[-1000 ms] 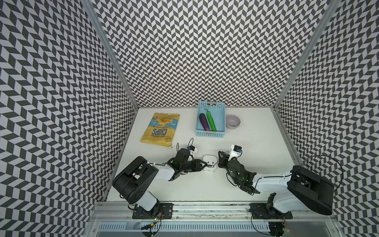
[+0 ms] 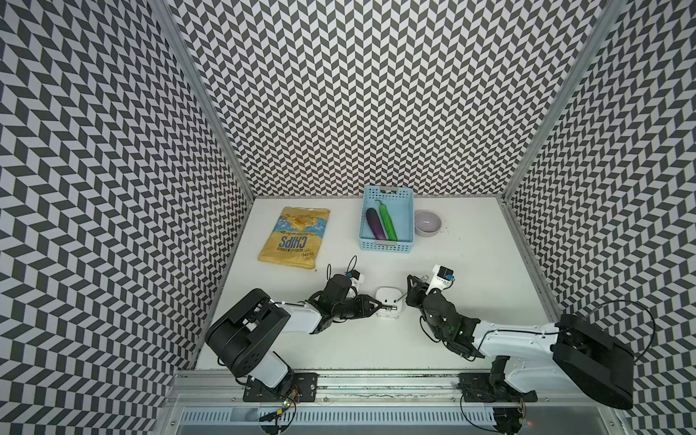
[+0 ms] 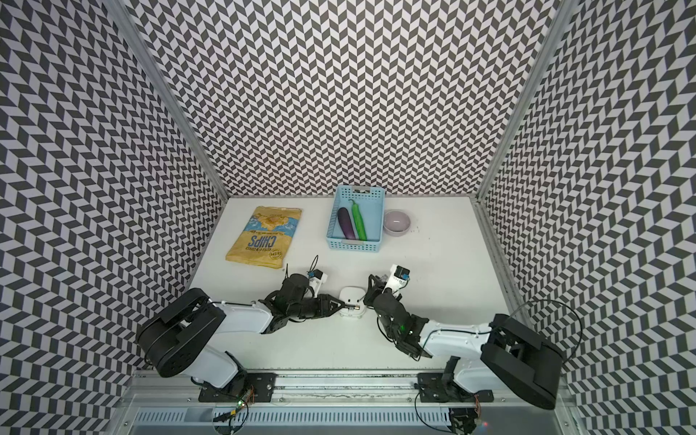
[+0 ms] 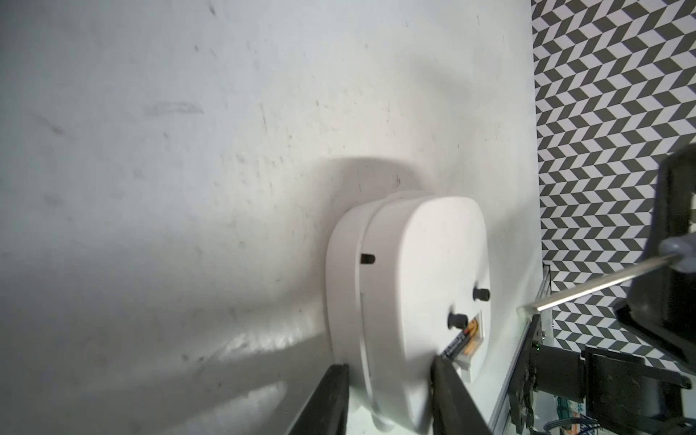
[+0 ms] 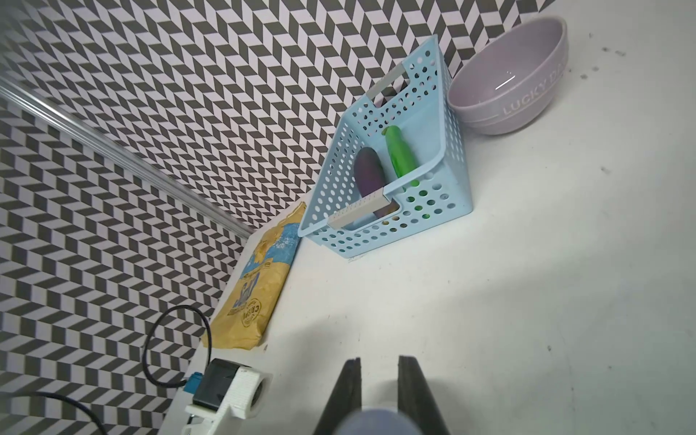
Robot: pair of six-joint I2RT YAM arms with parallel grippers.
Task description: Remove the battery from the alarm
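Observation:
The white alarm point(image 4: 384, 290) stands with its back, two black knobs and an open battery slot, toward the right of the left wrist view. A battery point(image 4: 455, 345) shows in that slot, beside one knob. My left gripper is shut on the alarm's edge, one finger on each face. In the right wrist view my right gripper is shut on a screwdriver, whose pale rounded handle end point(image 5: 378, 422) shows at the bottom. Its thin metal shaft point(image 4: 605, 281) points at the alarm in the left wrist view, the tip apart from the casing.
Behind the arms stand a blue basket point(image 2: 386, 245) holding an eggplant point(image 2: 374, 223) and a green vegetable point(image 2: 388, 221), and a mauve bowl point(image 2: 427, 223). A chips bag point(image 2: 293, 237) lies at the left. The table between the basket and the arms is clear.
My right gripper has moved to the right with the screwdriver. The alarm, in my left gripper, shifted slightly toward the front and right.

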